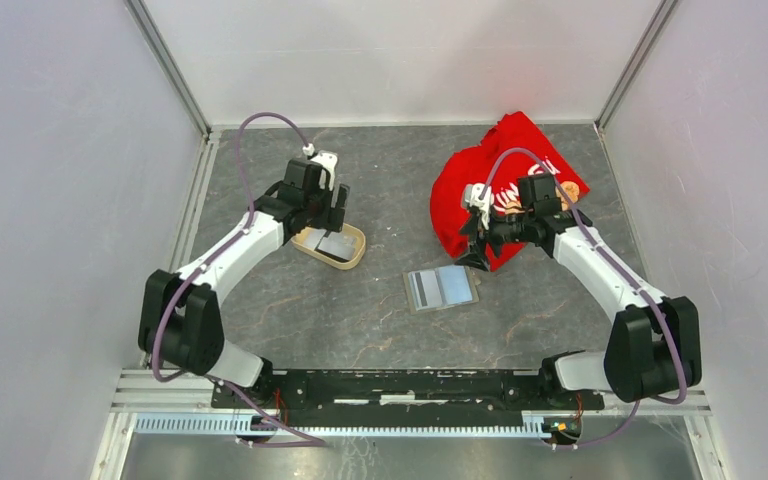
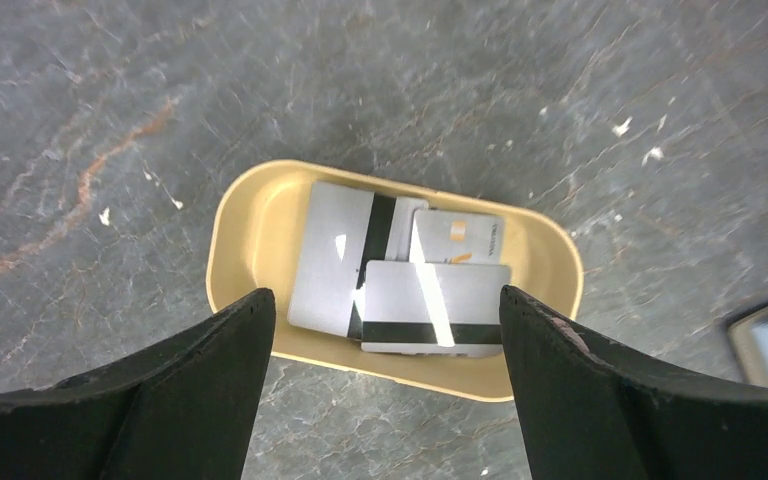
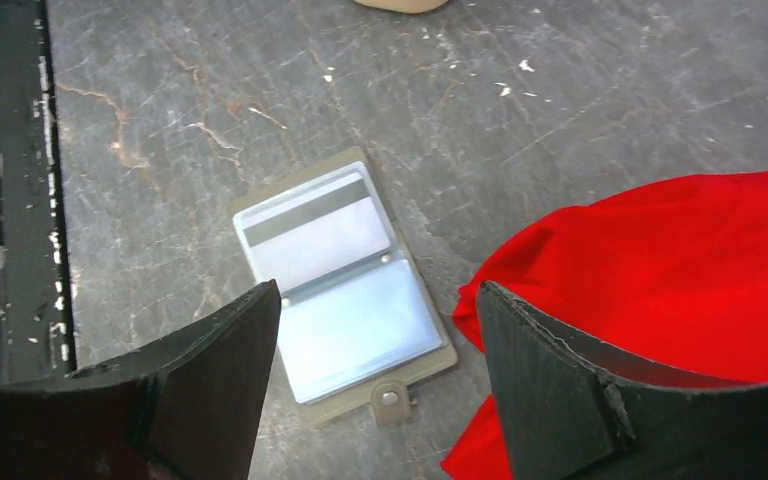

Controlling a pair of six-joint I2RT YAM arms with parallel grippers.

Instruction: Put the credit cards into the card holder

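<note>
A cream oval tray (image 2: 250,200) holds several grey cards (image 2: 430,300), some with dark stripes, in the left wrist view. Above it my left gripper is open, nothing between its fingers. The grey card holder (image 1: 410,290) lies at front centre; in the right wrist view its two clear pockets show, one with a striped card (image 3: 315,235), the other pale blue (image 3: 355,330). My right gripper stands open above, near the holder's back edge, holding nothing.
A red cloth bag (image 1: 505,140) with printed lettering and bears covers the back right. White walls bound the sides and back. The grey surface is clear at back centre and front left.
</note>
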